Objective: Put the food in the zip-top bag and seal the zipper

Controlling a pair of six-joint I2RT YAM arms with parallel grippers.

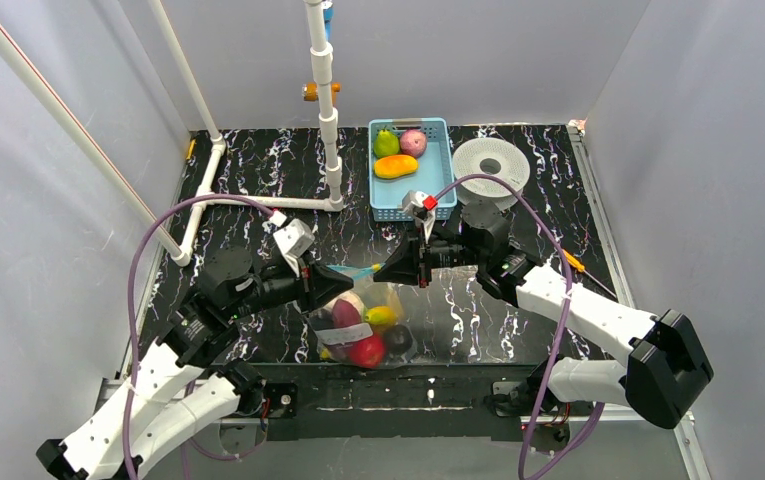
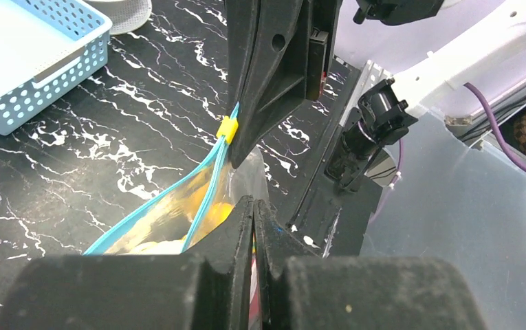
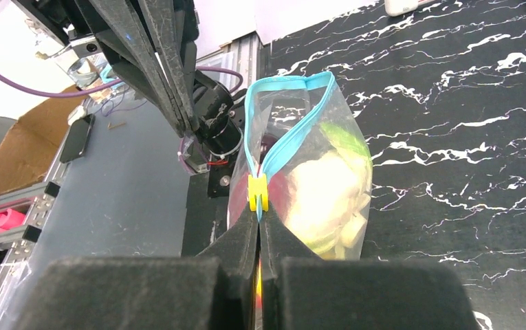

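Observation:
A clear zip bag (image 1: 398,345) with a blue zipper (image 3: 287,148) holds several pieces of food, among them a red one (image 1: 366,350) and a yellow one (image 1: 381,315). Its mouth gapes in the right wrist view. The yellow slider (image 3: 258,192) sits at the zipper's end, right against my right gripper, which is shut on the bag's corner. My left gripper is shut with nothing between its fingers. In the left wrist view, the slider (image 2: 227,130) stands clear of that gripper, beyond its tips.
A blue basket (image 1: 440,180) with several pieces of food stands at the back. To its right lies a white round mesh item (image 1: 468,160). White pipes (image 1: 268,202) rise at the back left. Counter to the right of the bag is bare.

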